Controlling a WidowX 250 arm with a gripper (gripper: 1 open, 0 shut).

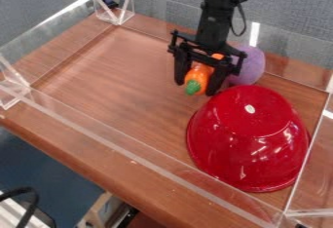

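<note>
My black gripper (201, 64) reaches down from the top centre over a small orange object with a green tip (198, 78), likely a toy carrot, its fingers on either side of it. Whether they are closed on it is hard to tell. A purple round object (250, 64) sits just behind and to the right, partly hidden by the gripper. A large upturned red bowl (247, 134) lies in front at the right.
Clear plastic walls border the wooden board (111, 66). The left and middle of the board are free. The red bowl takes up much of the right side, close to the front wall.
</note>
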